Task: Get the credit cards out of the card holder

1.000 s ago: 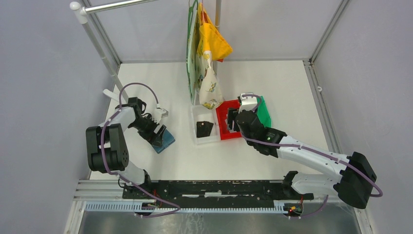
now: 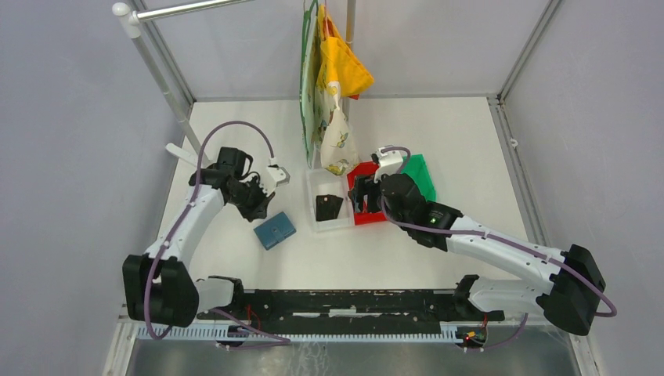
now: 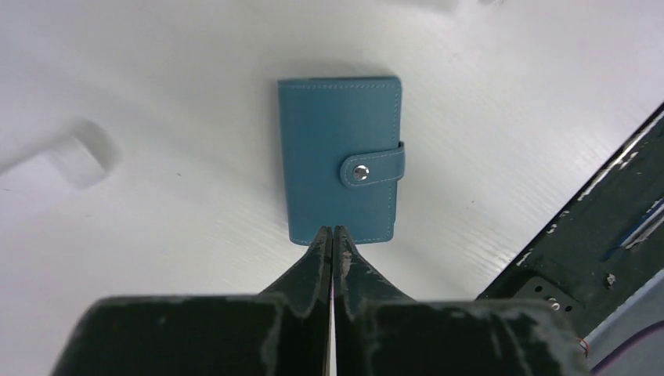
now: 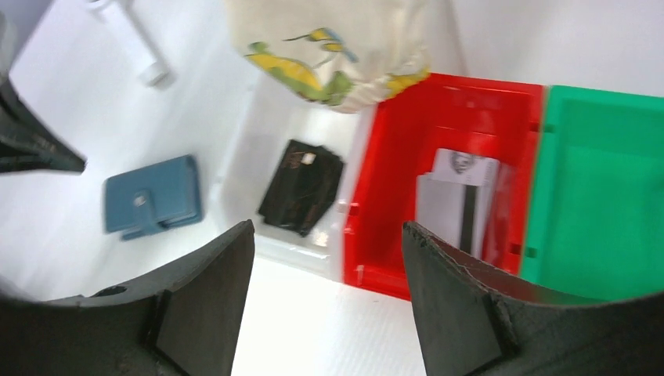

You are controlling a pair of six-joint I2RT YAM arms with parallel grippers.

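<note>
A blue card holder lies flat on the table, its snap strap fastened across one edge. My left gripper is shut with nothing between its fingers; in the left wrist view its tips overlap the holder's near edge, and from the top it hangs behind the holder. My right gripper stands open and empty above the bins. Black cards lie in the clear bin, and grey and white cards in the red bin. The inside of the holder is hidden.
Side by side stand a clear bin, a red bin and a green bin. Cloth bags hang from a rack over the clear bin. Bare table lies in front of the holder and at the back right.
The left gripper has moved up, back and right, away from the card holder. Its fingers have closed without catching hold of the card holder, which still lies on the table. The holder has shifted slightly right. The right gripper has moved slightly left, still open.
</note>
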